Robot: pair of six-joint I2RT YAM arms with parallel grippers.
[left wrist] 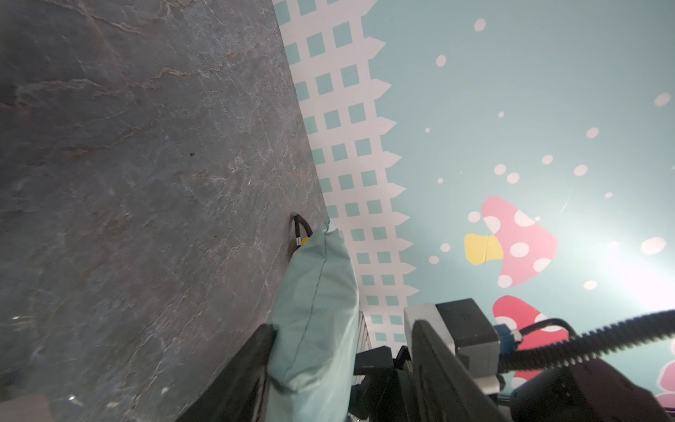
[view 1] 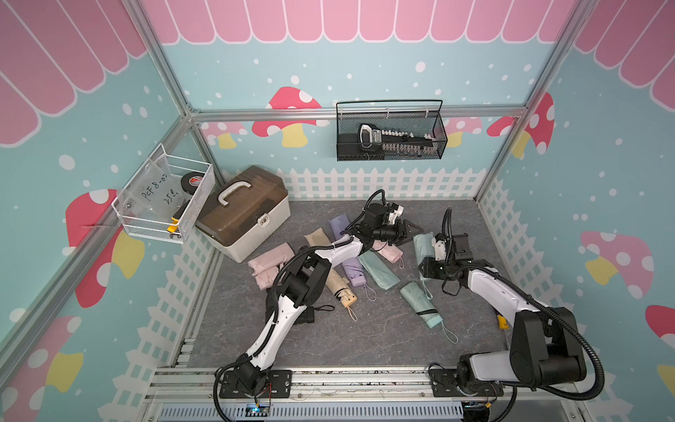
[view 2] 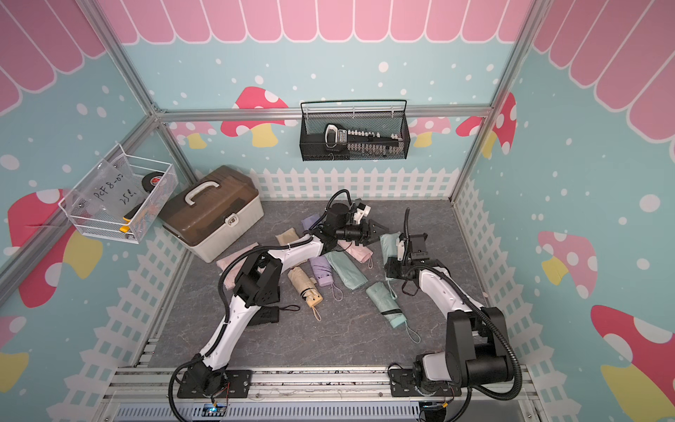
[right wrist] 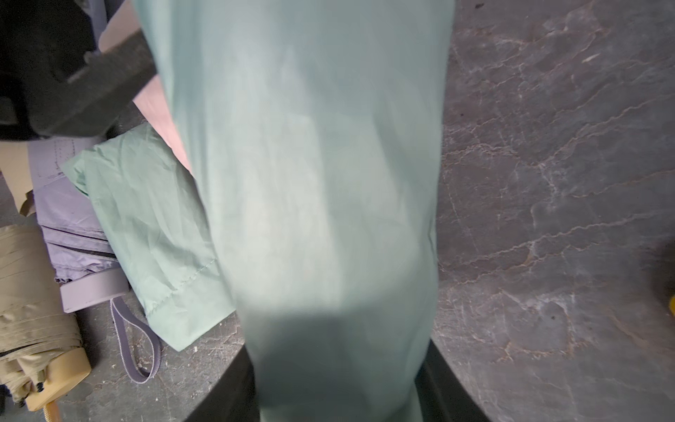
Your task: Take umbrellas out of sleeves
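A mint sleeved umbrella (view 1: 422,247) stands raised in my right gripper (view 1: 429,270), whose fingers grip its lower part, filling the right wrist view. My left gripper (view 1: 402,230) is at the back, part open; in the left wrist view its fingers stand either side of the top of that umbrella (left wrist: 309,316), and whether they touch it cannot be told. On the table lie a mint umbrella (view 1: 420,304), an empty-looking mint sleeve (right wrist: 154,232), lilac (view 1: 353,274), beige (view 1: 341,288) and pink (view 1: 270,260) umbrellas or sleeves.
A toolbox (view 1: 239,218) fills the back left. A white wire basket (view 1: 158,225) hangs on the left wall, a black mesh basket (view 1: 390,154) on the back wall. Bare table (view 1: 372,330) shows at the front.
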